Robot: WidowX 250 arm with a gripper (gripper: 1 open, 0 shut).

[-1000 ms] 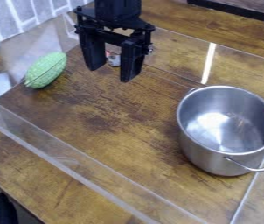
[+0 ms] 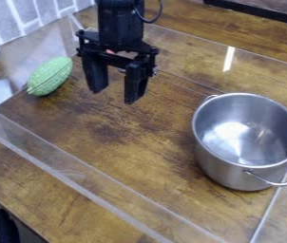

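My gripper [image 2: 116, 76] is a black two-fingered tool at the top centre, its fingers apart, hanging over the wooden table [image 2: 133, 161] with nothing visible between them. A green ridged oval object [image 2: 49, 76] lies to its left, apart from it. A steel pot [image 2: 245, 138] with wire handles stands at the right, also apart from the gripper. The area directly behind the gripper is hidden by its body and arm.
The middle and front of the table are clear. Transparent edging [image 2: 108, 194] runs along the left and front. The back right of the table is bare.
My gripper has shifted slightly left over the last second, covering a small pale object that showed behind it earlier. The pot and green object have stayed in place.
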